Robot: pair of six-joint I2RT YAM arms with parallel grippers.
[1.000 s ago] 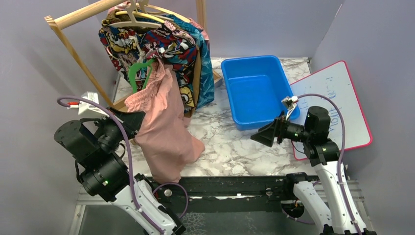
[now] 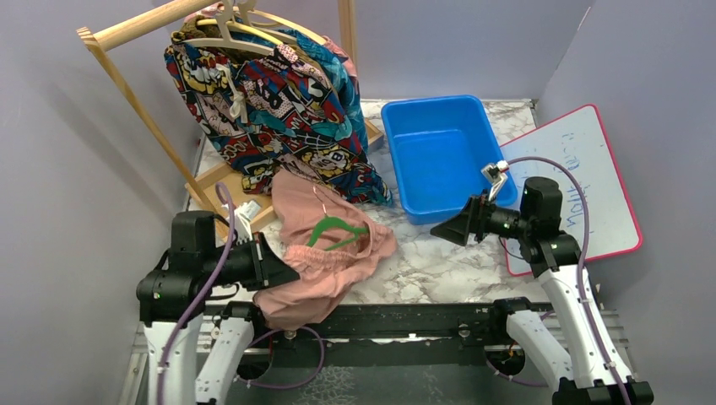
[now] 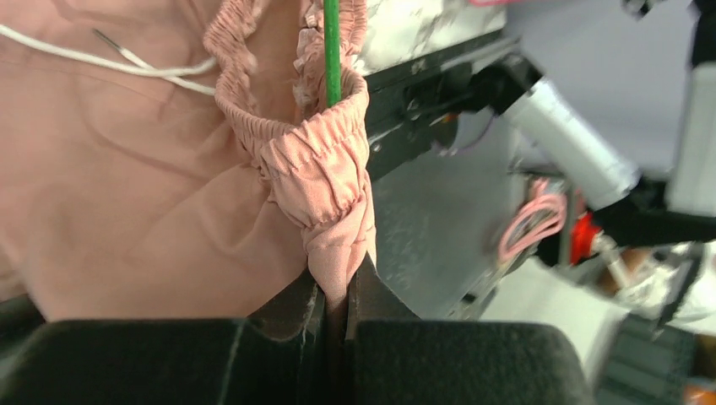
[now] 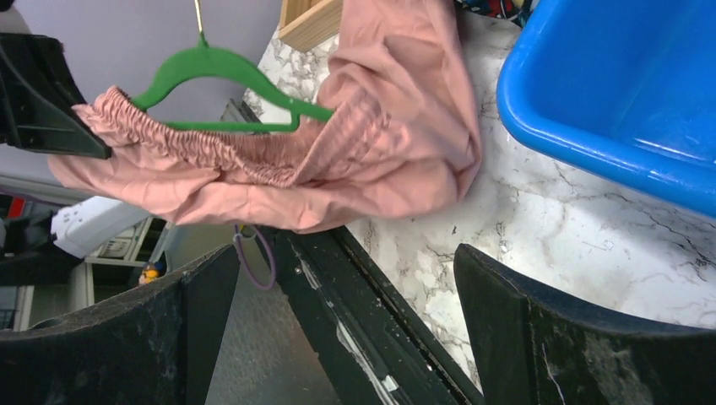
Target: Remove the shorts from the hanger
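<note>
Pink shorts [image 2: 317, 274] with a gathered elastic waist hang in front of the rack, partly over the marble table. Inside their waistband sits a green hanger [image 2: 336, 226], its hook pointing up and free of any rail. My left gripper is shut on a bunched end of the waistband, where the hanger's green bar [image 3: 332, 51] runs down into the cloth. In the right wrist view the hanger [image 4: 221, 66] spans the waist opening of the shorts [image 4: 397, 160]. Apart from them, to the right, my right gripper [image 2: 449, 232] stands open and empty.
A wooden rack [image 2: 139, 105] with several patterned garments [image 2: 262, 105] stands at the back left. An empty blue bin [image 2: 439, 139] lies right of it, and a whiteboard [image 2: 583, 169] beyond that. Bare marble [image 2: 422, 270] shows between the shorts and my right arm.
My left gripper has carried the shorts and hanger away from the rack, forward and to the right. The hanging patterned garments shifted. My right arm has hardly moved.
</note>
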